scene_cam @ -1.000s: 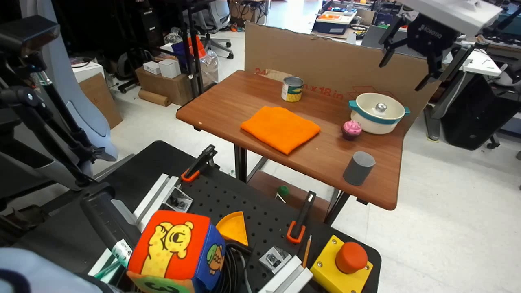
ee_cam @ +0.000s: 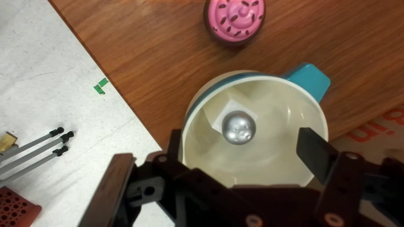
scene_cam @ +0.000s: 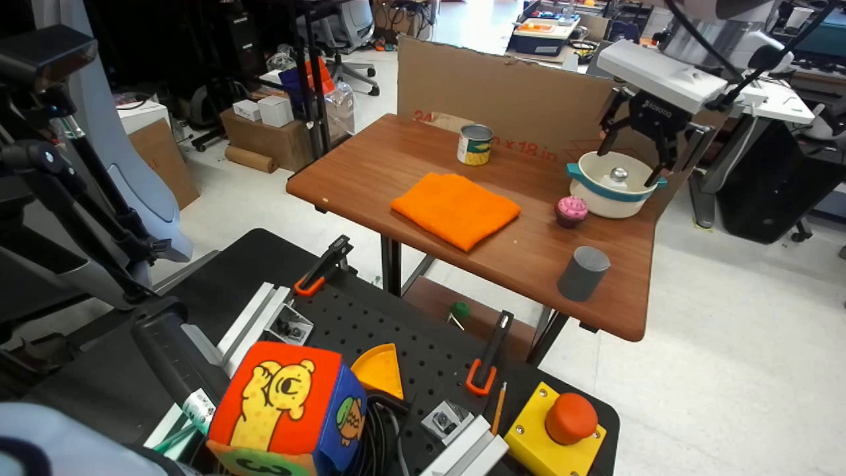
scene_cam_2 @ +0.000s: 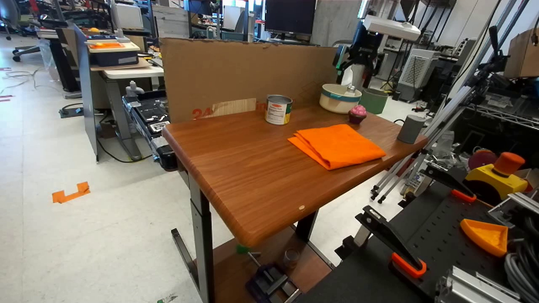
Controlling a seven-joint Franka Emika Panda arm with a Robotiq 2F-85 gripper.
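Observation:
A cream pot [scene_cam: 611, 205] with a teal band and teal handles stands at the right end of the brown table. Inside it, in the wrist view, a silver ball-shaped knob [ee_cam: 239, 127] rises beside a small white patch. My gripper is open over the pot, one finger near each side of its rim, with nothing held between them. In exterior view 1 the fingertips [scene_cam: 653, 176] come down to about rim height; whether they touch the pot I cannot tell. Close beside the pot is a pink-topped cupcake [scene_cam: 572, 209].
A folded orange cloth [scene_cam: 456, 209] lies mid-table, with a can [scene_cam: 475, 145] behind it. The grey cylinder [scene_cam: 583, 274] stands near the front right edge. Cardboard [scene_cam_2: 227, 70] walls off the table's back. The table's left part is bare.
My gripper has come down and a little to the left, from above the pot to its rim, staying open. The pot and the other table objects have not moved.

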